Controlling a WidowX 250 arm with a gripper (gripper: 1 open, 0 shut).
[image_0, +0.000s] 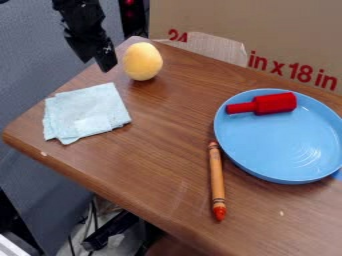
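The black gripper (96, 58) hangs at the upper left, just left of a round yellow object (143, 61) on the wooden table; whether its fingers are open or shut is unclear. A folded light blue cloth (86, 114) lies on the left. On the right a blue plate (281, 150) holds a red cylinder with a handle (274, 103). An orange crayon (217, 182) lies left of the plate.
A cardboard box (247, 35) stands behind the table. The middle of the table (160, 150) is clear. The table's left edge drops to the floor.
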